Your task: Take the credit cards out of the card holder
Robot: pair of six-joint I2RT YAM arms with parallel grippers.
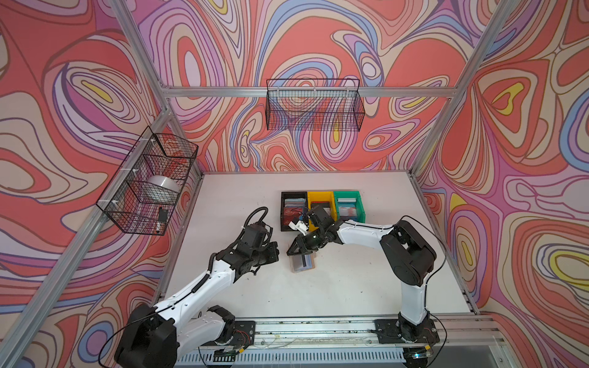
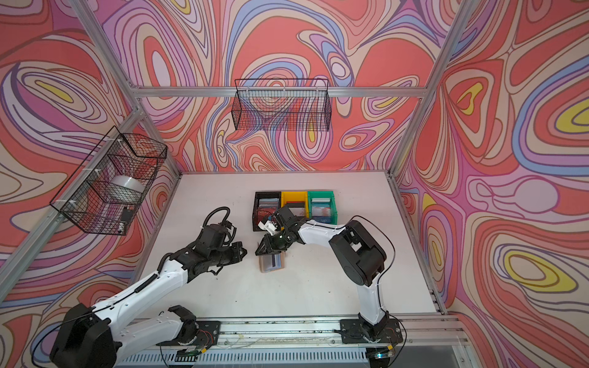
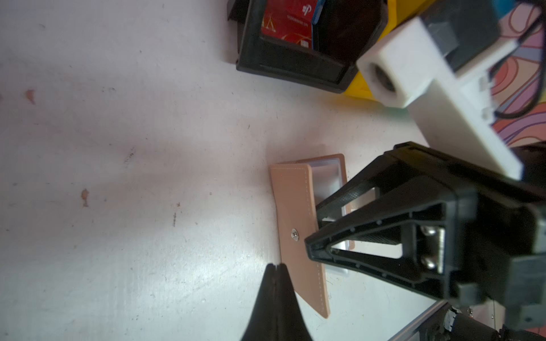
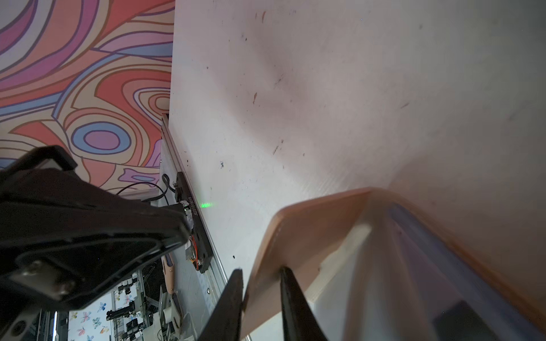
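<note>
The tan card holder [image 3: 293,199] lies on the white table, its front cover lifted to stand upright, clear sleeves showing inside. My right gripper [image 1: 296,248] is at the holder, its fingertips by the raised cover; in the left wrist view it looks part open, and whether it grips the cover is unclear. My left gripper [image 1: 274,252] is off to the left of the holder, shut, with nothing showing between its fingertips in its wrist view.
Black [image 1: 284,211], yellow [image 1: 321,195] and green [image 1: 360,208] bins with cards stand behind the holder. The table's left and front parts are clear. Wire baskets hang on the back and left frames.
</note>
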